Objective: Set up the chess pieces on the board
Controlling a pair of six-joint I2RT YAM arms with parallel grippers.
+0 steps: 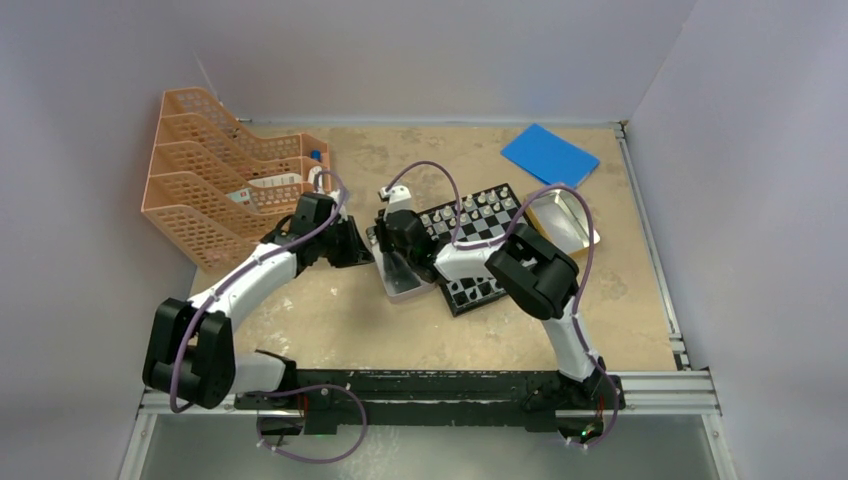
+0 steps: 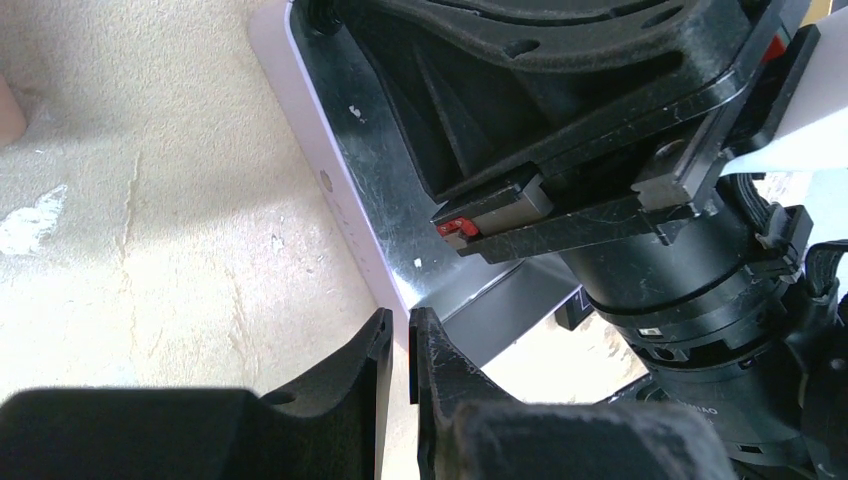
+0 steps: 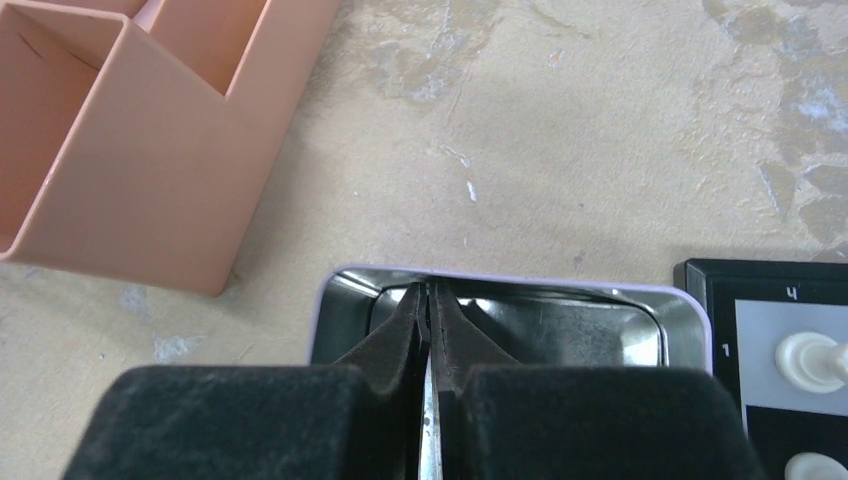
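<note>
The grey tray [image 1: 407, 294] with a pale lilac rim lies left of the chessboard [image 1: 467, 297]. Its floor [image 2: 415, 265] looks bare where it shows. My left gripper is nearly closed beside the tray's left side, a narrow gap between its fingers; the tray wall appears behind the tips, and contact cannot be told. Over the tray's far end my right gripper is shut, its tips by the rim [image 3: 540, 282]; no piece shows clearly between them. White pieces [image 1: 484, 199] and black pieces [image 1: 473, 294] stand on the board, partly hidden by my right arm.
An orange tiered organizer [image 1: 205, 180] fills the back left. A second tray [image 1: 585, 245] lies right of the board, a blue sheet [image 1: 550, 153] behind it. Bare table [image 1: 330, 320] stretches in front of the left arm.
</note>
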